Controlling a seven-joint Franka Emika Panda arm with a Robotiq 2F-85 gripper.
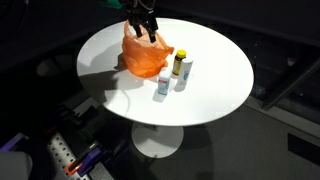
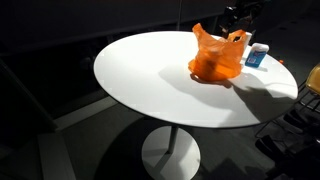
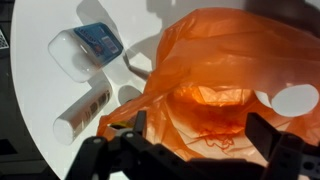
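Note:
An orange plastic bag stands on the white table, its top gathered upward. My gripper hangs over the bag's top. In the wrist view the gripper is open, its fingers wide apart, with the bag's open mouth below and between them. A white rounded object shows at the right side of the bag; what it is cannot be told. Whether the fingers touch the plastic is unclear.
Close to the bag stand a small bottle with a blue label, a white cylinder and a yellow-capped bottle. Bare white tabletop lies to their right in exterior view 1.

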